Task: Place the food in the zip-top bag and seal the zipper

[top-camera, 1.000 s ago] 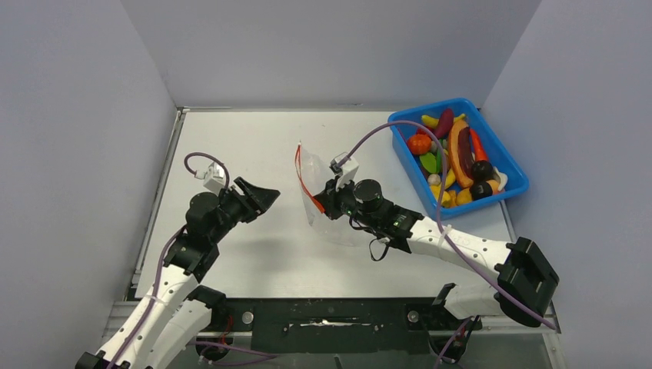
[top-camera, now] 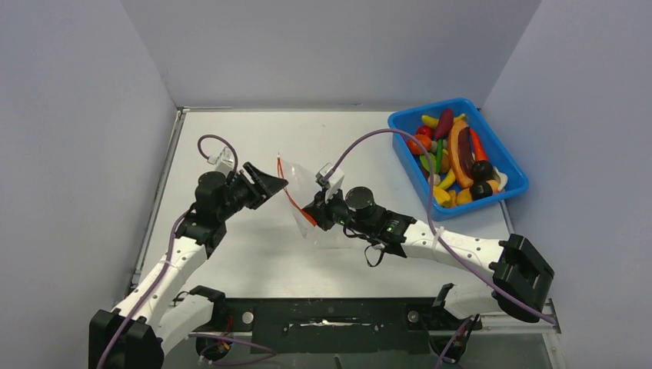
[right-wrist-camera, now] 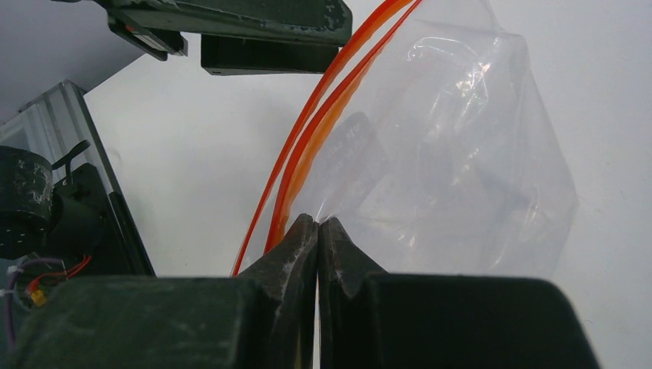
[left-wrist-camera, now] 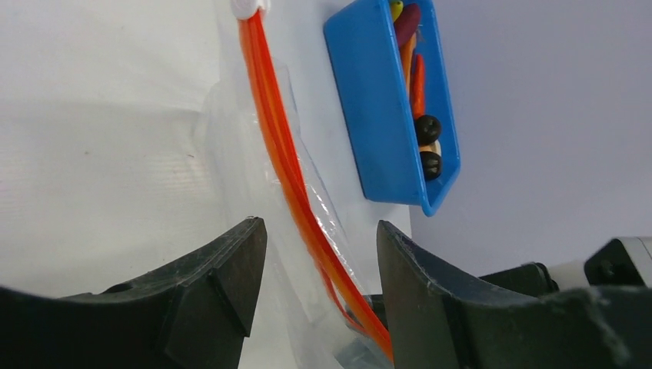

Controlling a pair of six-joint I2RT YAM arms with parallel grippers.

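Observation:
A clear zip top bag [top-camera: 304, 183] with an orange zipper strip [left-wrist-camera: 288, 165] hangs above the middle of the table, its strip running diagonally. My right gripper is shut on the bag's clear film just beside the strip. Facing the strip from the left, my left gripper is part open. In the left wrist view the strip passes between its fingers' outlines, and whether they touch it I cannot tell. A white slider [left-wrist-camera: 246, 8] shows at the strip's far end. The toy food [top-camera: 457, 157] lies in a blue bin; none shows inside the bag.
The blue bin [top-camera: 517, 183] stands at the table's back right corner. Around the bag, the white table [top-camera: 238, 138] is bare. Grey walls close off the back and both sides.
The right gripper has moved a little left, bringing the bag and its strip with it. The left gripper has moved toward the back and right, closing the gap to the strip.

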